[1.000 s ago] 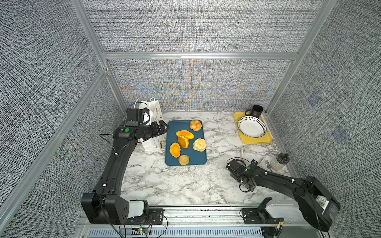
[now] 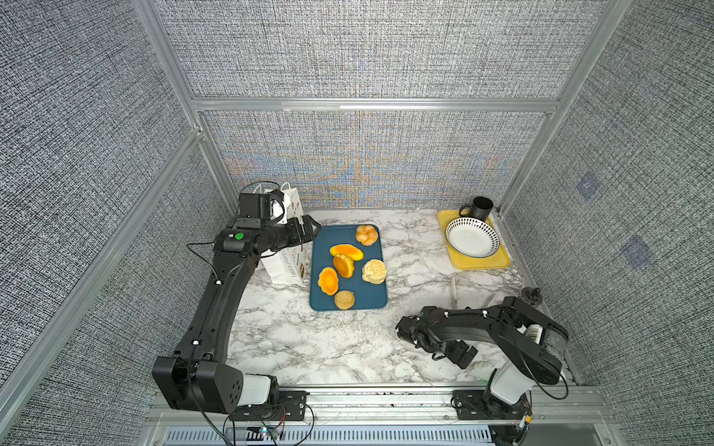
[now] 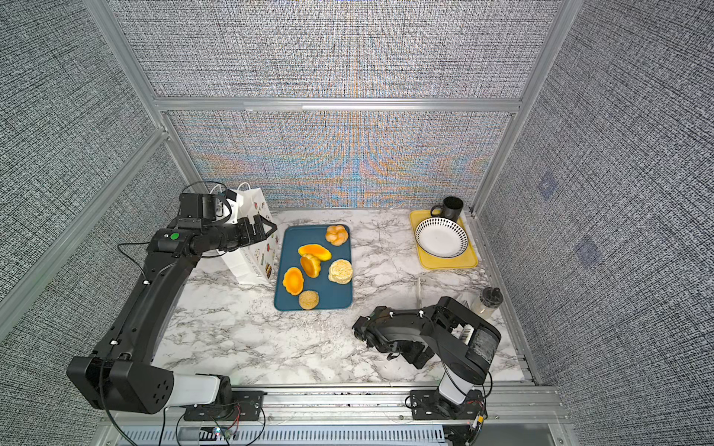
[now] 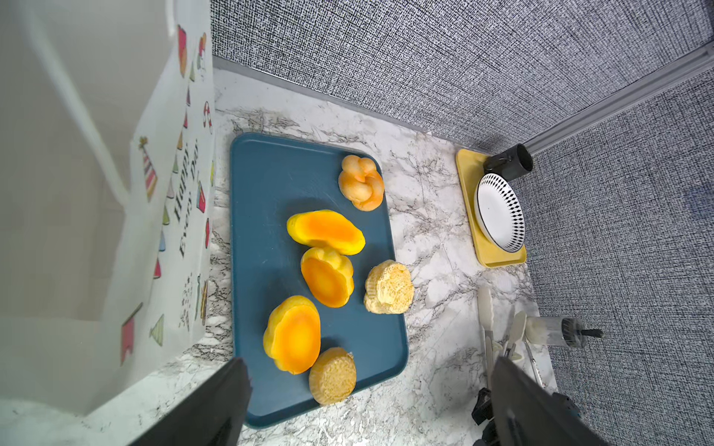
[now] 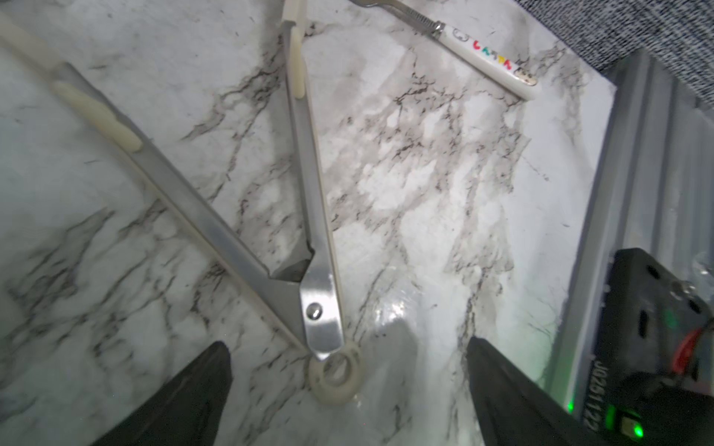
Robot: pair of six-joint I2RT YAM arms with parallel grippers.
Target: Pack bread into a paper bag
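The white paper bag (image 4: 167, 245) stands upright on the left with its open mouth up, partly hidden by my left arm in the top views. Beside it, several breads lie on the blue tray (image 2: 323, 236): a knotted roll (image 4: 361, 182), a yellow long bread (image 4: 325, 231), two other yellow-orange pieces, a pale round bread (image 4: 389, 287) and a small brown bun (image 4: 332, 375). My left gripper (image 2: 311, 229) is open and empty, above the bag's right side. Low over the front right of the table, my right gripper is open, with metal tongs (image 5: 321, 297) beneath it.
At the back right, a yellow tray (image 2: 455, 256) carries a patterned bowl (image 2: 473, 238) and a black mug (image 2: 482, 207). A fork (image 5: 483, 59) and a glass bottle (image 4: 550, 330) are near the right edge. Bare tabletop lies in front of the blue tray.
My right arm has swung left and folded in, its gripper now further left over the front table. My left gripper has shifted slightly, toward the back. The breads and bag have not moved.
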